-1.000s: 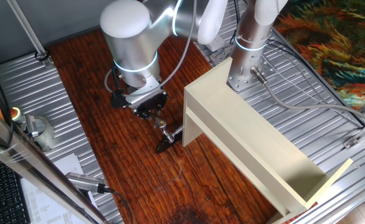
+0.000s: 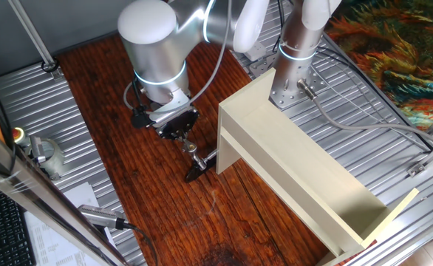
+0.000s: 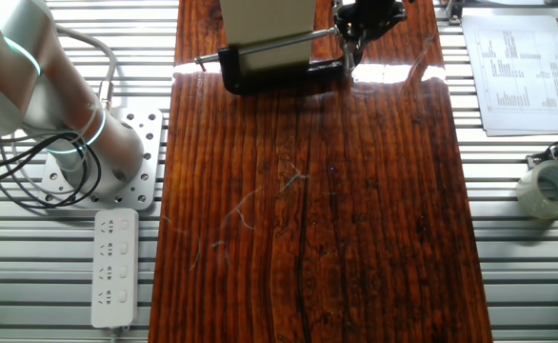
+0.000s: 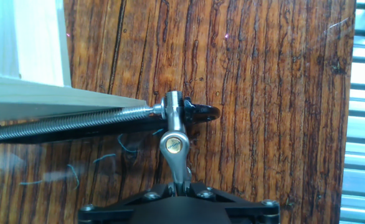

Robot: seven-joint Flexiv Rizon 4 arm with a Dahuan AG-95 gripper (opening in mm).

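A black clamp with a silver threaded rod [image 4: 76,121] lies low by the near end of a cream wooden rack [image 2: 294,159]. In exterior view 2 its black frame [image 3: 284,78] runs along the foot of the rack's end panel [image 3: 269,24], with the rod crossing in front. Whether the clamp grips the panel cannot be told. At the rod's end is a silver swivel handle [image 4: 175,149]. My gripper is shut on the near end of that handle; its fingertips show only partly. From exterior view 1, the gripper [image 2: 185,140] is left of the rack.
Bare brown tabletop [image 3: 288,229] extends along the rack's side and beyond the clamp. My own arm's metal base [image 2: 294,63] stands behind the rack. Papers [image 3: 515,74] and a tape roll [image 3: 551,187] lie off the table's edge.
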